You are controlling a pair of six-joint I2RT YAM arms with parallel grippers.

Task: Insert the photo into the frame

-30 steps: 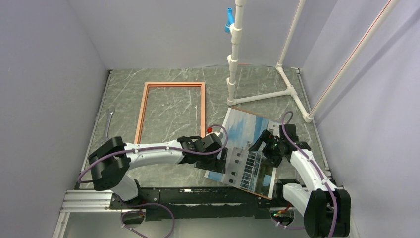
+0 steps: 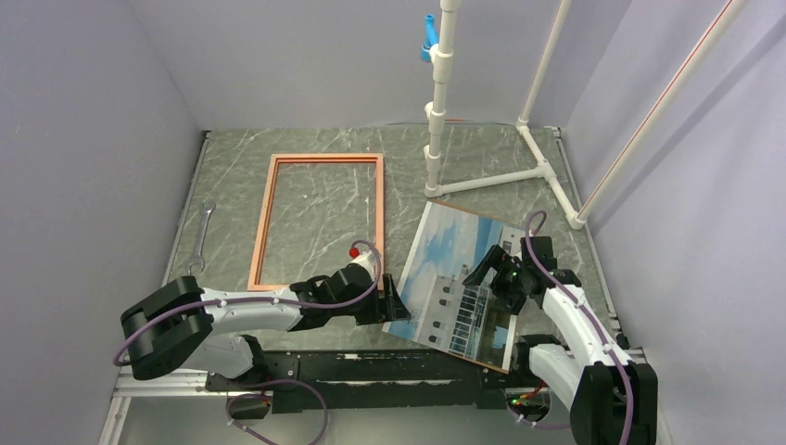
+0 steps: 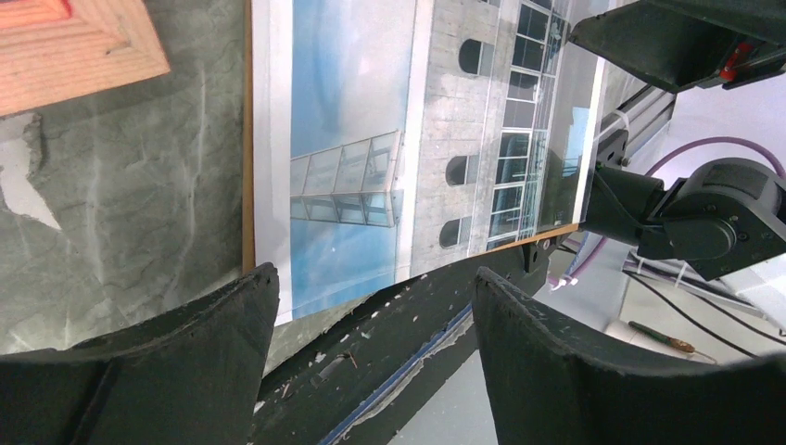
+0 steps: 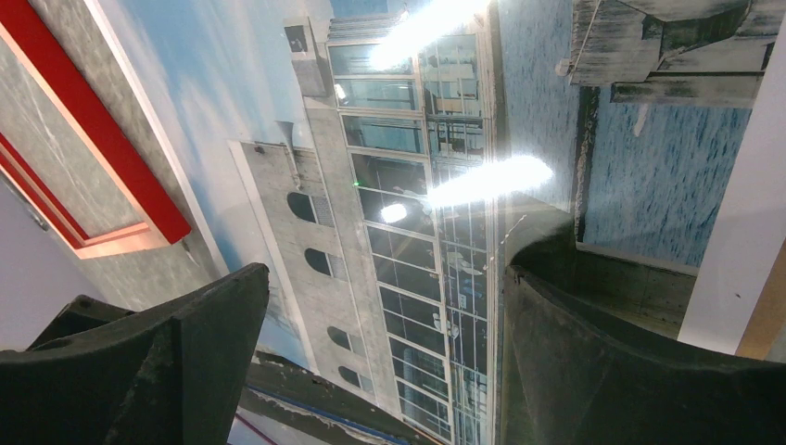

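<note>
The photo [image 2: 445, 269], a blue-and-white building picture with a white border, lies slanted at the front right of the table. An empty wooden frame [image 2: 383, 199] rests flat to its left, its front part hidden behind my left arm. At the photo's lower left corner hovers my left gripper [image 2: 400, 310]; in the left wrist view its fingers [image 3: 218, 324] stand apart, with nothing gripped and the photo's corner [image 3: 343, 269] showing beyond them. Above the photo's right half is my right gripper [image 2: 482, 271], open, the glossy picture [image 4: 315, 213] filling its wrist view.
A wrench [image 2: 203, 232] lies at the table's left edge. White pipes [image 2: 491, 181] stand behind the photo. A dark rail [image 2: 371, 366] runs along the front. Bare table shows between the frame and the pipes.
My left gripper has drawn leftward off the photo toward its lower left corner, uncovering more of the picture. The right arm has barely shifted; photo and frame lie where they were.
</note>
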